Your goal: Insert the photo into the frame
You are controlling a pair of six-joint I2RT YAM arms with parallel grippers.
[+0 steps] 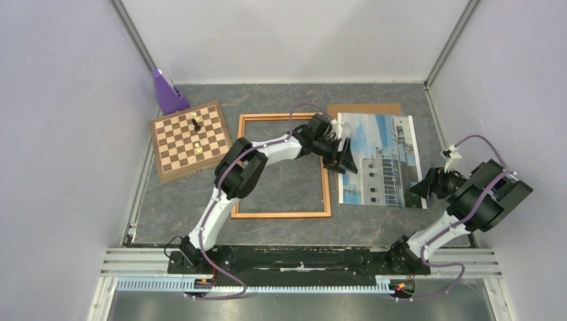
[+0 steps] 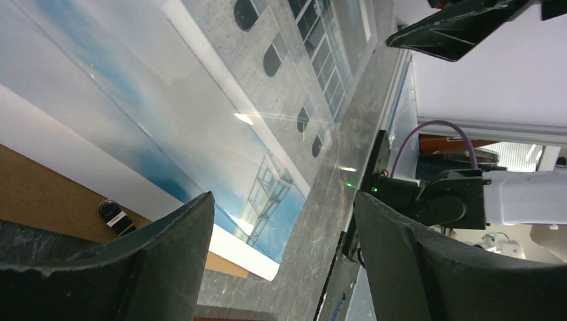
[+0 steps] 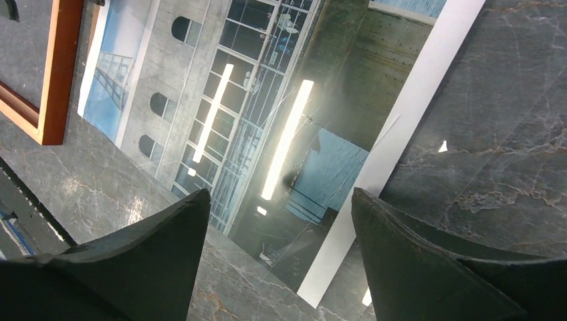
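Note:
The photo [image 1: 378, 160], a blue-and-grey building print with white borders under a glossy sheet, lies on a brown board [image 1: 364, 108] at the right. The empty wooden frame [image 1: 281, 215] lies left of it. My left gripper [image 1: 339, 158] hovers over the photo's left edge and the frame's right bar, open with nothing between its fingers. My right gripper [image 1: 428, 184] stands over the photo's right edge; in the right wrist view its fingers [image 3: 134, 254] are apart around the lower white border, nothing visibly held.
A chessboard [image 1: 170, 144] with several pieces and a purple object [image 1: 170, 93] are at the left. Bare grey floor shows in front of the photo and frame. Walls bound both sides.

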